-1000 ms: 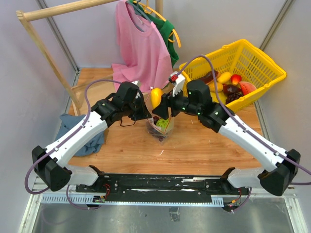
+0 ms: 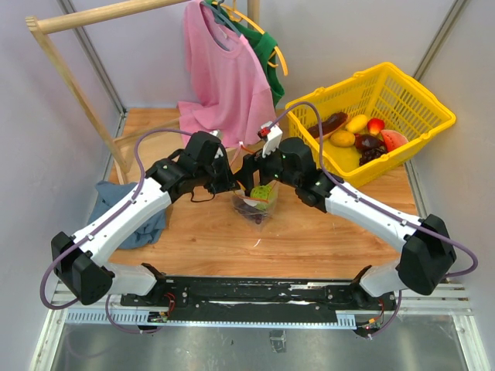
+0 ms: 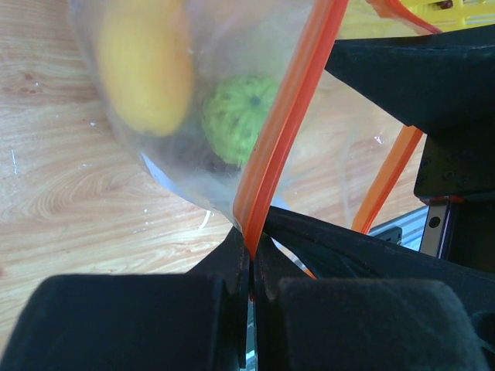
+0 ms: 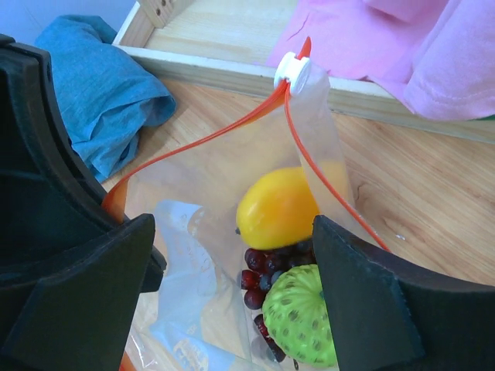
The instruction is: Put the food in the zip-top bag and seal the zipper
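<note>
A clear zip bag [image 2: 255, 209] with red zipper edges stands on the table, holding a yellow fruit [image 4: 274, 207], dark grapes [image 4: 259, 278] and a green fruit [image 4: 298, 313]. My left gripper is shut on the bag's red zipper edge at one side. My right gripper is open over the bag's mouth, its fingers around the opening, the fruit visible below between them.
A yellow basket [image 2: 433, 116] with more food stands at the back right. A blue cloth [image 2: 128, 224] lies at the left. A wooden rack [image 2: 73, 85] with hanging clothes stands behind. The front table is clear.
My right gripper came down to the bag with the yellow fruit and let it go; the fruit now lies inside. My left gripper has stayed in place.
</note>
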